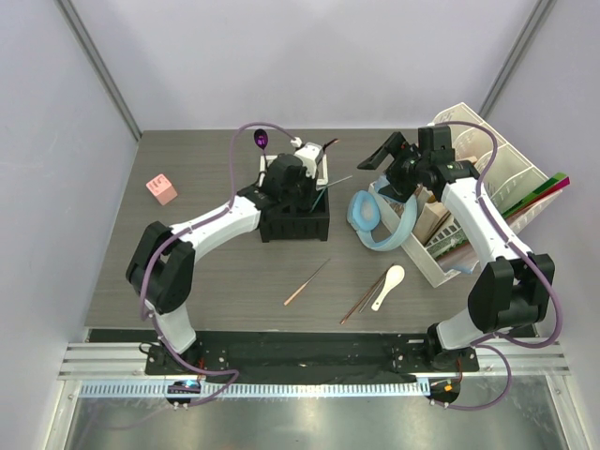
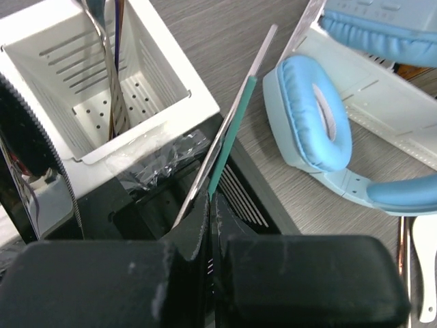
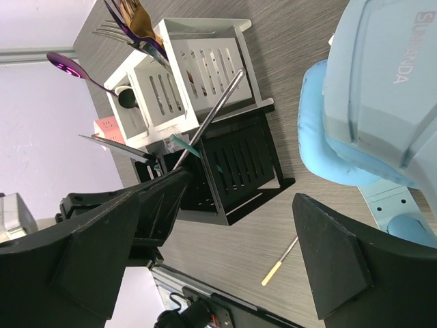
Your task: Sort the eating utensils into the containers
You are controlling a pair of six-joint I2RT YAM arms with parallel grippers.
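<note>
My left gripper is shut, low over the black compartments of the utensil caddy [image 1: 295,228], with a steel stick [image 2: 257,55] and a teal stick [image 2: 233,123] at its tips; whether either is between them is unclear. The white compartments [image 3: 205,68] hold forks and other utensils; a purple spoon [image 3: 65,64] leans out. My right gripper [image 1: 383,162] stands open above the blue headphones [image 1: 366,213]. A thin utensil with a light handle [image 1: 295,293], long chopsticks [image 1: 356,306] and a white spoon [image 1: 389,286] lie on the table.
A white rack [image 1: 431,267] of boards and other items fills the right side. A pink cube [image 1: 161,187] sits at the left. The table's front left is clear.
</note>
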